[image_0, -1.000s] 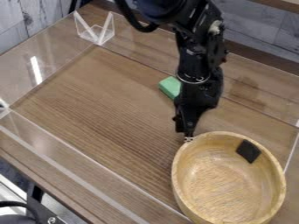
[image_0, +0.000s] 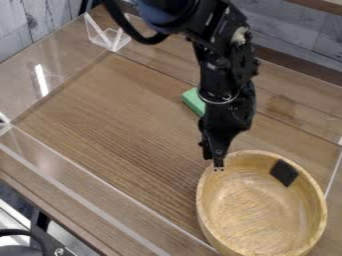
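Note:
The black arm comes down from the top centre, its gripper (image_0: 217, 154) low over the wooden table at the rim of a large tan bowl (image_0: 254, 215). The gripper looks shut, with nothing visible between its fingers. A black block (image_0: 285, 172) is at the bowl's upper right, inside its rim. A green object (image_0: 193, 98) lies behind the arm, partly hidden by it.
The wooden table (image_0: 100, 125) has a wide clear area on the left and centre. A clear plastic piece (image_0: 107, 30) stands at the upper left. Dark cables show at the bottom left corner.
The gripper has shifted slightly toward the bottom of the view, closer to the bowl's rim. The bowl, black block and green object look unchanged.

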